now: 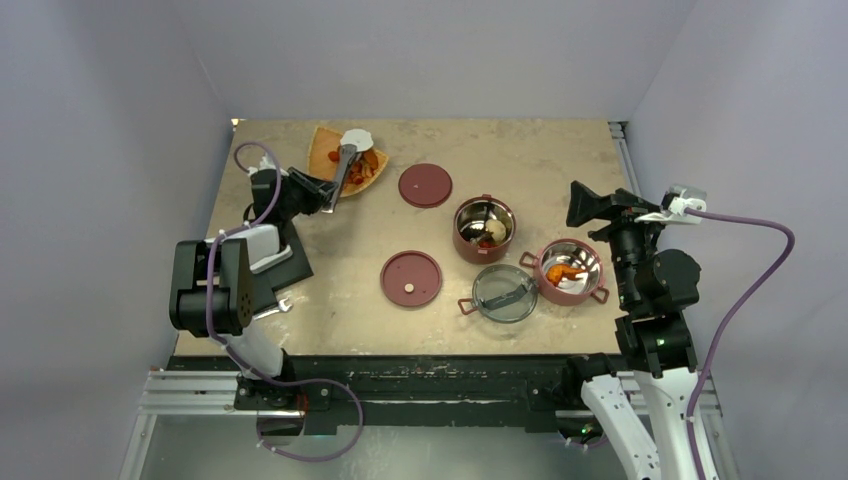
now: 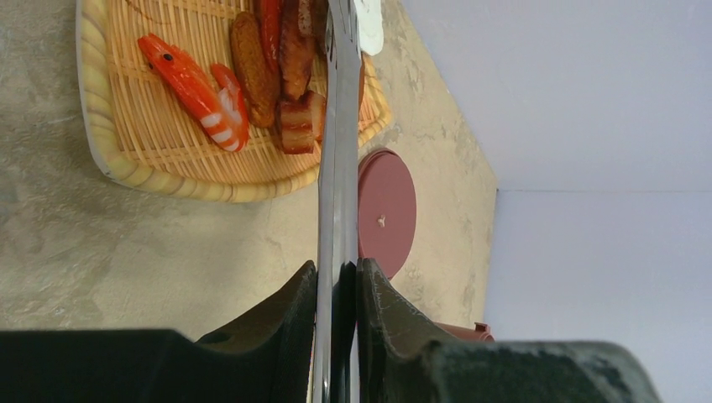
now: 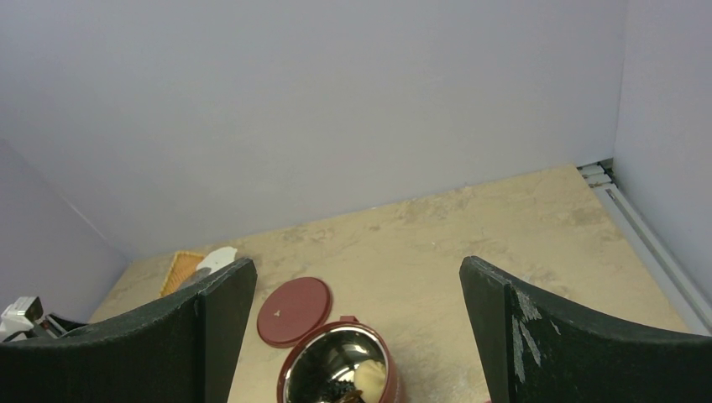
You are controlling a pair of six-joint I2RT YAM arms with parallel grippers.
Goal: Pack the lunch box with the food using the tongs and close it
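Note:
My left gripper (image 1: 322, 197) grips metal tongs (image 2: 340, 143), which reach over a wicker tray (image 1: 320, 160) at the back left. In the left wrist view the tray holds a shrimp (image 2: 189, 84), sausage-like pieces and pork; the tongs' tips are cut off at the top. My right gripper (image 1: 590, 200) hangs open at the right with nothing between its fingers. Near it stand a pot holding pale and dark food (image 1: 484, 245) and a pot with orange food (image 1: 565, 271).
Round red lids (image 1: 425, 185) lie mid-table. A glass lid (image 1: 490, 290) is at the front right. A dark board (image 1: 295, 265) lies under the left arm. The back right of the table is clear.

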